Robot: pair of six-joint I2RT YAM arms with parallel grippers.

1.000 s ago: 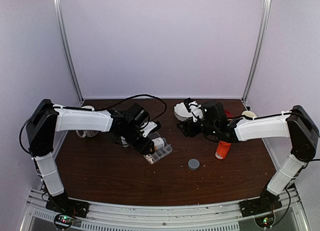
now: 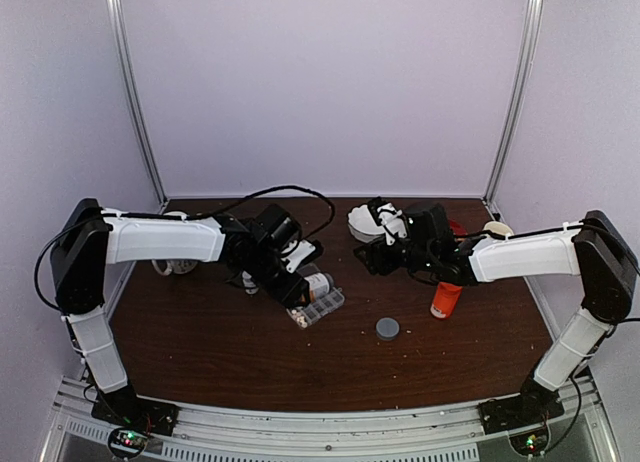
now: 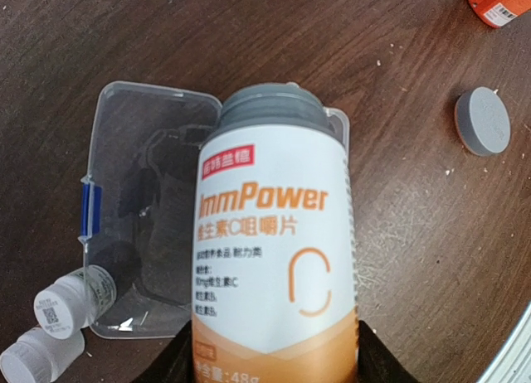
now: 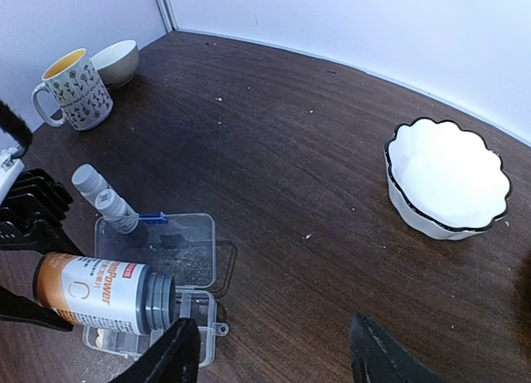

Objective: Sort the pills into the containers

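My left gripper (image 2: pixel 306 288) is shut on a white and orange pill bottle (image 3: pixel 274 225), which lies nearly level over a clear pill box (image 4: pixel 158 337). The bottle's grey neck is uncapped and its mouth points over the compartments in the right wrist view. A few pale pills (image 2: pixel 301 320) show in the box's near end; the bottle hides part of the other compartments. The lid (image 3: pixel 137 201) of the box is folded open. A grey cap (image 2: pixel 387 329) rests on the table. To the right, my right gripper hangs open, its fingers apart and empty.
Two small white bottles (image 3: pixel 62 317) stand by the lid. A white scalloped bowl (image 4: pixel 448 176) is at the back, an orange bottle (image 2: pixel 446 299) at the right, and a patterned mug (image 4: pixel 76 89) at the far left. The table's front is mostly clear.
Almost nothing differs. The left gripper and the bottle have shifted very slightly over the box; the right arm stays where it was.
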